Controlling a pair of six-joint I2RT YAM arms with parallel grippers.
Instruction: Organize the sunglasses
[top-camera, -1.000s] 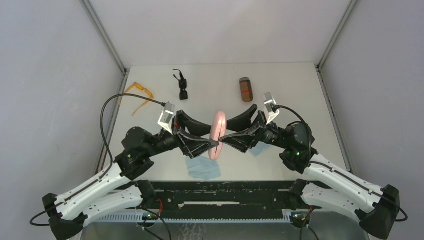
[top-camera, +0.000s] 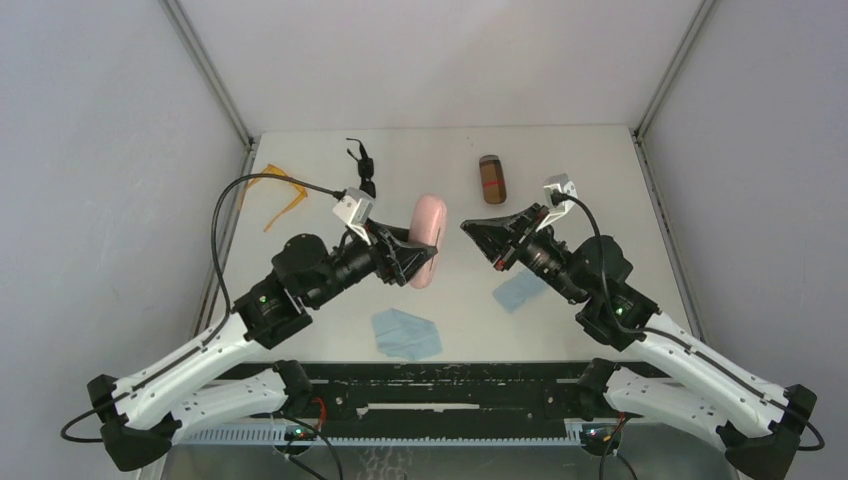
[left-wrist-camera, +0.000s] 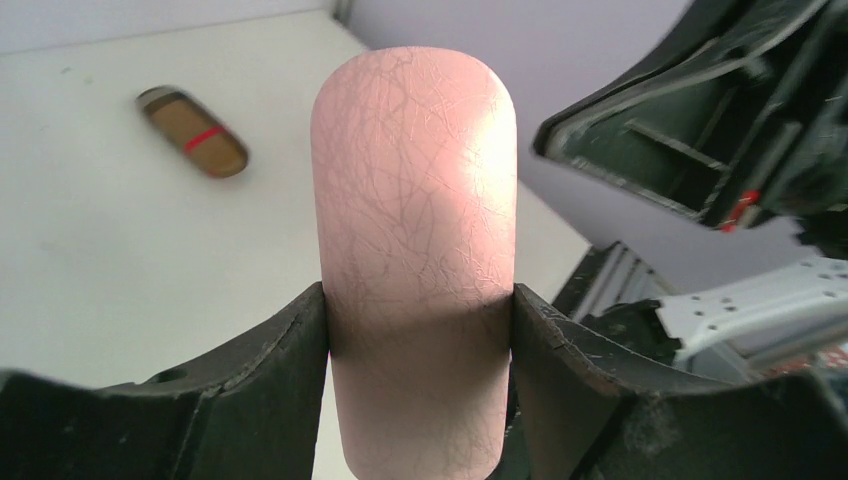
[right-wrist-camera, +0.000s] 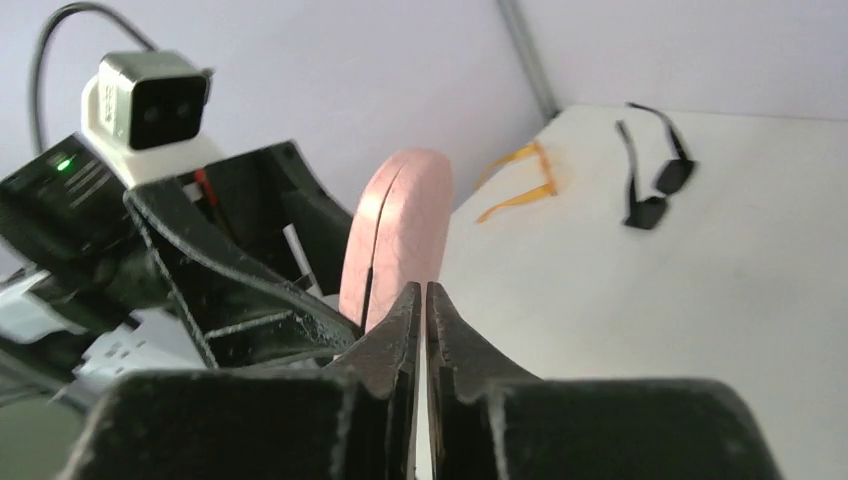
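A pink glasses case (top-camera: 428, 225) is held above the table's middle with my left gripper (top-camera: 418, 262) shut on it; a dark seam along its side shows in the right wrist view, and its lid looks closed. To its right, apart from the case, my right gripper is shut, its fingertips together and nothing between them. Black sunglasses (top-camera: 366, 175) lie on the table at the back left, temples unfolded. Orange glasses (top-camera: 290, 187) lie further left, partly behind the left arm's cable in the top view. A brown case with a red stripe (top-camera: 492, 180) rests at the back right.
One blue cloth (top-camera: 406, 335) lies near the front of the table. Another blue cloth (top-camera: 518, 289) lies under the right arm. The white table (top-camera: 430, 160) is bare between the black sunglasses and the brown case.
My right gripper has come away from the pink case to the right and shut. My left gripper has moved up in the top view, the case tilting with it. The glasses stayed put.
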